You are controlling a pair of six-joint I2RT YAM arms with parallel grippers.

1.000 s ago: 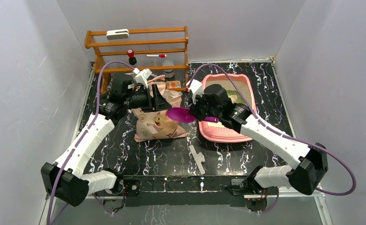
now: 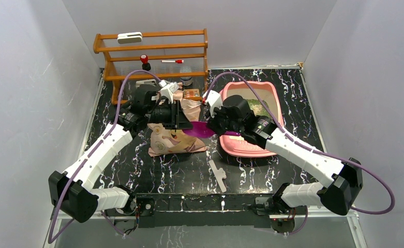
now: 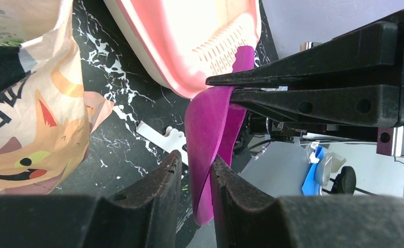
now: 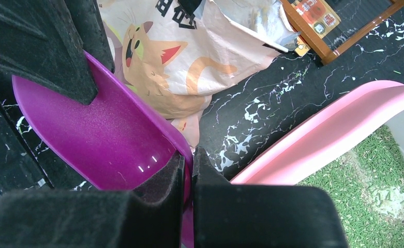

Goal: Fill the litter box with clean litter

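Note:
A purple scoop point(image 2: 199, 129) point(image 3: 205, 129) point(image 4: 101, 132) is held between the two grippers, above the gap between the patterned litter bag point(image 2: 175, 142) and the pink litter box point(image 2: 249, 150). My right gripper is shut on the scoop's rim near the handle. My left gripper has its fingertips at the scoop's other end, which stands between them in the left wrist view; whether it grips firmly is hard to tell. Green pellet litter point(image 4: 365, 201) lies in the box.
A wooden rack point(image 2: 150, 46) with small items stands at the back. A flat grey tool point(image 2: 218, 175) lies on the black marble counter in front of the bag. Walls close in on the left, right and back; the front right of the counter is clear.
My left gripper has moved right and slightly down onto the scoop's bowl end. The right arm and the scoop have barely moved.

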